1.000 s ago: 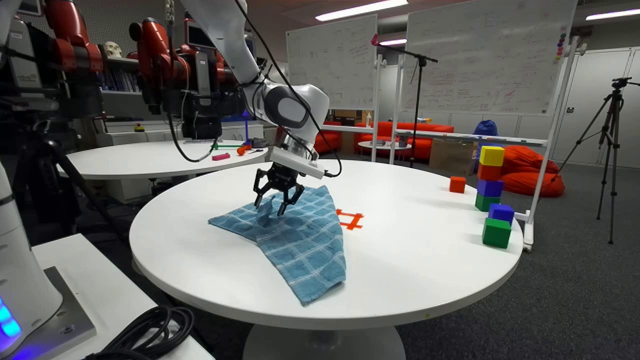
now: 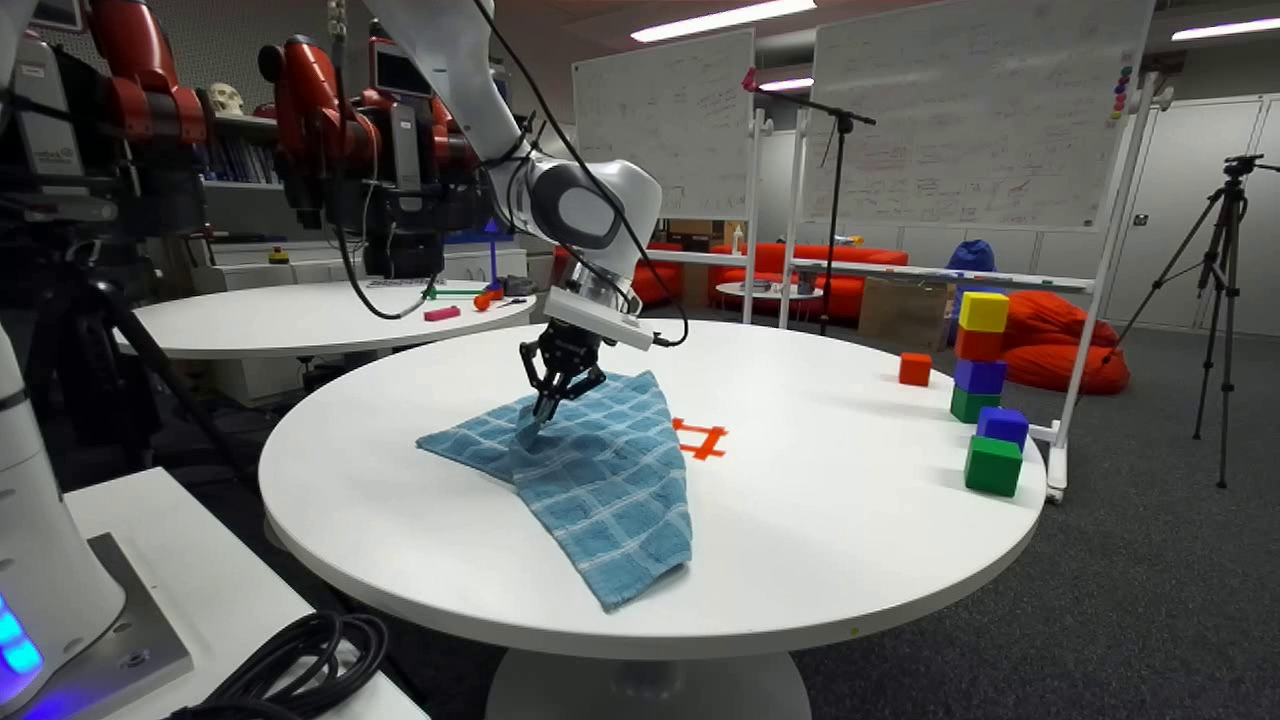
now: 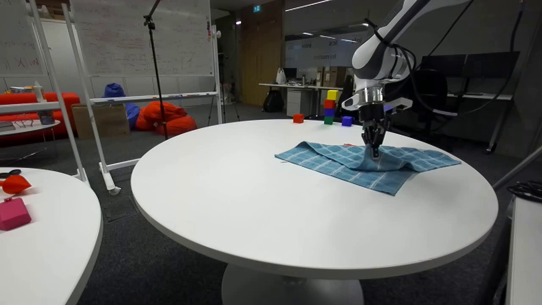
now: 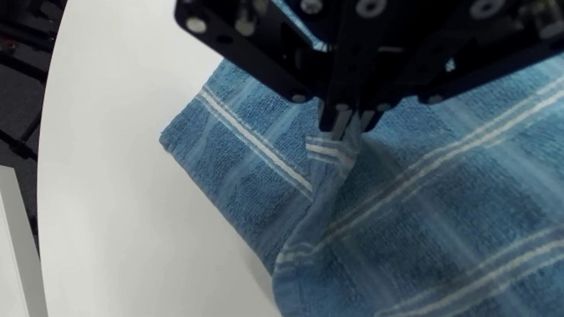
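Note:
A blue towel with white stripes [image 2: 612, 480] lies partly folded over itself on the round white table [image 2: 816, 516]. My gripper [image 2: 547, 406] is down at the towel's raised fold, its fingers closed together. In the wrist view a ridge of the towel [image 4: 330, 164] rises to the gripper, and a pinch of cloth shows between the fingertips. From the other side, exterior view 2 shows the gripper [image 3: 374, 152] touching the bunched part of the towel [image 3: 350, 165]. One towel corner lies flat, away from the fold, on the bare table.
Red tape marks [image 2: 702, 439] lie beside the towel. At the table's far right stand a block stack [image 2: 980, 360], a red block [image 2: 914, 368], a blue block [image 2: 1003, 425] and a green block [image 2: 993, 466]. The table's front is clear except for the towel, which reaches almost to the edge.
A second ago the fingers were spread around the raised fold. They have since come together on it, with the arm shifted only slightly. The towel's outline looks the same.

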